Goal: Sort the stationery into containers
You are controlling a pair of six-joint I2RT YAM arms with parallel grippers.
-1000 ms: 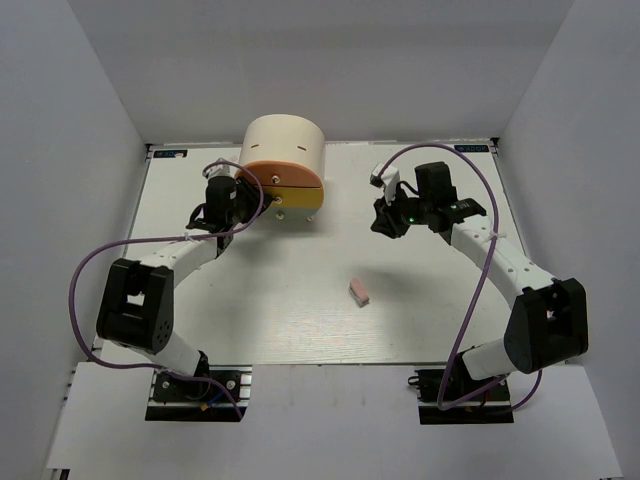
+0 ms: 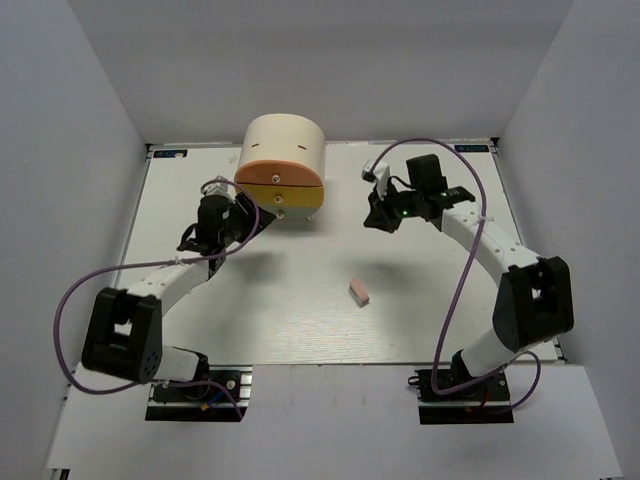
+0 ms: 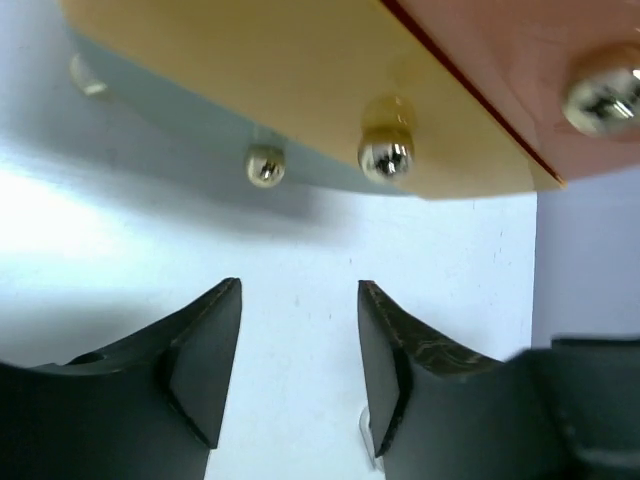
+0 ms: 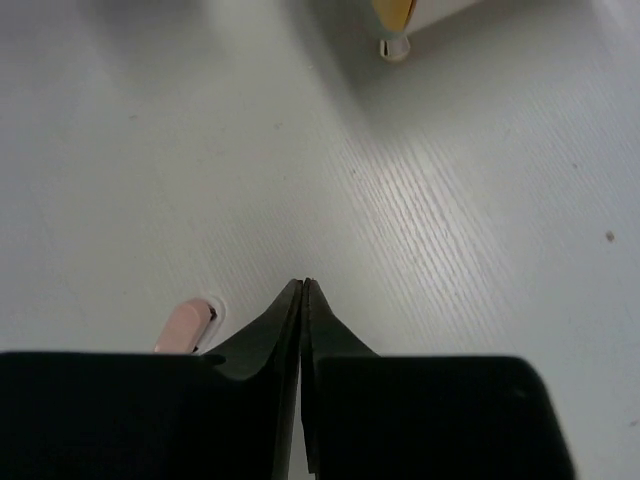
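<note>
A pink stationery item (image 2: 359,292) lies alone on the table's near middle; its rounded end (image 4: 186,325) shows at the lower left of the right wrist view. At the back stands a rounded cabinet (image 2: 284,135) with an orange drawer (image 2: 297,174), a yellow drawer (image 2: 297,197) and a grey bottom drawer (image 2: 297,212), all looking closed. My left gripper is open and empty, just in front of the lower drawers and below the silvery knobs (image 3: 386,157). Over the table to the cabinet's right, my right gripper is shut; nothing shows between its fingers.
Both side walls and the back wall bound the white table (image 2: 300,330). Its middle and right are mostly clear. A small pale piece (image 3: 368,436), partly hidden by a finger, is too unclear to name. Purple cables (image 2: 462,280) loop along both arms.
My left gripper has drawn back from the yellow drawer's knob, toward the near side. The right arm has shifted slightly left and toward the back. Neither the pink item nor the cabinet has moved.
</note>
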